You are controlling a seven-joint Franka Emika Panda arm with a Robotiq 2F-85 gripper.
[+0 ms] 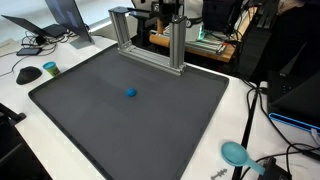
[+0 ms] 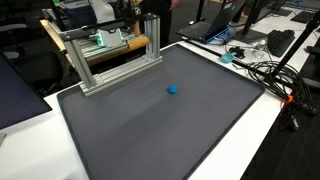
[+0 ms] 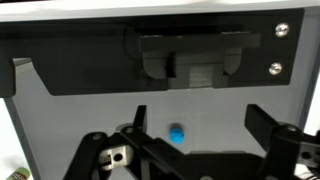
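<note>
A small blue object (image 1: 131, 92) lies on the dark grey mat (image 1: 120, 130), a little above its centre in exterior view 1. In exterior view 2 the same blue object (image 2: 172, 89) rests in the right half of the mat. The wrist view looks down on it: the blue object (image 3: 177, 133) appears between the fingers of my gripper, well below them. Those black fingers stand wide apart with nothing held. I cannot make out the gripper clearly in either exterior view.
A metal frame (image 2: 118, 77) stands at the mat's edge; a black bar (image 3: 90, 62) with bolts crosses the wrist view. A green cup (image 1: 51, 69), laptop (image 1: 40, 32) and turquoise item (image 1: 238, 154) sit off the mat. Most of the mat is bare.
</note>
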